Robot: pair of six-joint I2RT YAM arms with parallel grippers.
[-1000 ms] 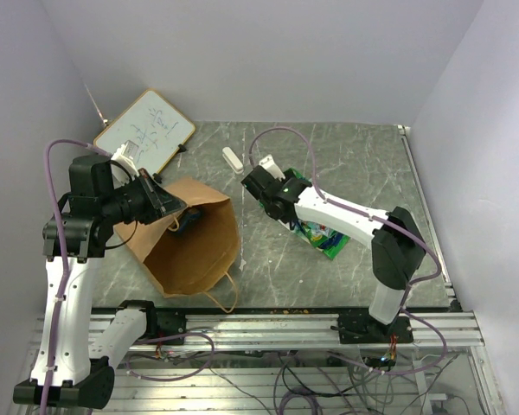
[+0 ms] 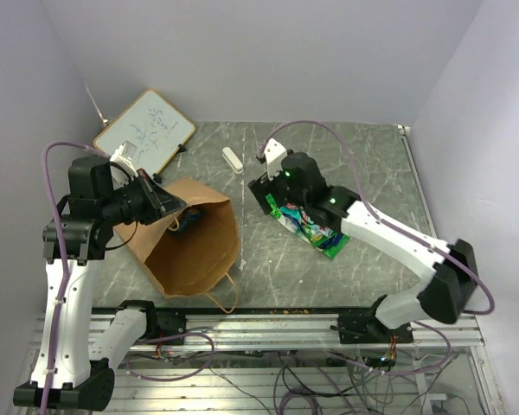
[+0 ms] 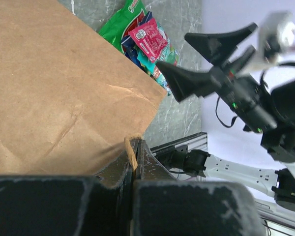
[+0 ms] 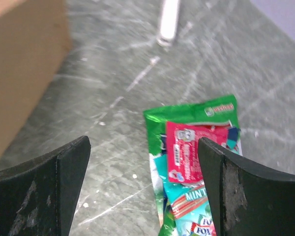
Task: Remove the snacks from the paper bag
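The brown paper bag [image 2: 209, 251] lies on its side at the left of the table, its mouth facing the front right. A dark blue item [image 2: 189, 218] shows just inside it. My left gripper is shut on the bag's twisted paper handle [image 3: 131, 156]. Right of the bag, a pile of snack packs rests on the table: green packs [image 4: 206, 111] with a small red pack [image 4: 187, 152] on top. Above the pile, my right gripper stands open with nothing between its fingers.
Leaning at the back left is a whiteboard [image 2: 147, 134] with writing. A white eraser-like block [image 2: 233, 160] lies behind the bag. Bare table [image 2: 264, 272] separates the bag and the pile, and the back right is free too.
My right gripper has risen and swung over the snack pile, its arm bending outward to the right; its fingers now stand open. The left gripper and the bag have stayed put.
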